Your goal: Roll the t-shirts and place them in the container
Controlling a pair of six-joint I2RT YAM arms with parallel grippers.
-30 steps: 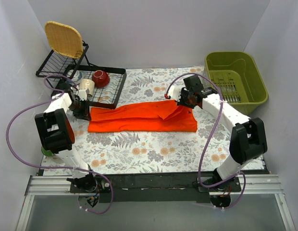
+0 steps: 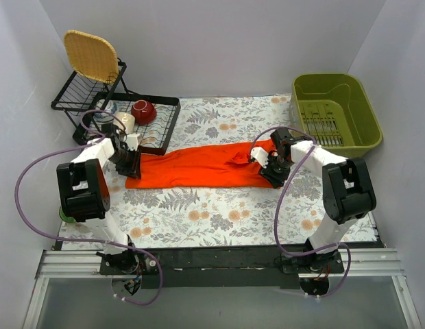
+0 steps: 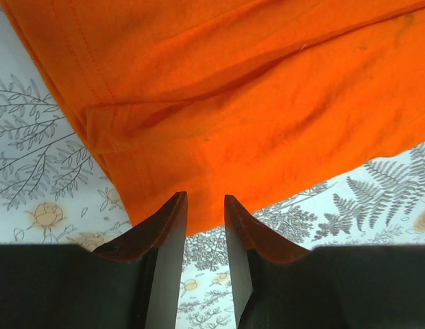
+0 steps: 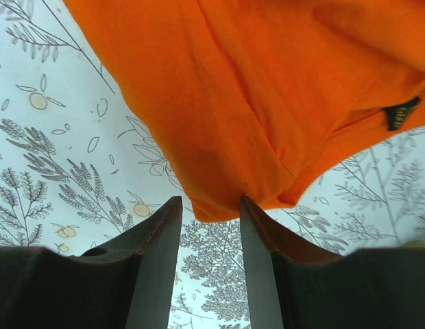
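An orange t-shirt (image 2: 188,168) lies folded as a long strip across the middle of the patterned mat, with a loose flap on its upper right. My left gripper stands open just over the strip's left end, where creases and a folded edge show in the left wrist view. My right gripper is open over the strip's right end, its fingertips at a lower corner of the cloth, nothing held between them. A small dark label shows on the cloth in the right wrist view.
A green bin (image 2: 336,89) stands at the back right. A black dish rack (image 2: 164,123) with a red bowl (image 2: 143,110) and cups is at the back left. Patterned mat (image 2: 219,223) lies clear in front of the shirt.
Both arms have come down toward the front, onto the strip's two ends, the right gripper from the upper flap to the lower right corner. The flap on the right has shifted slightly.
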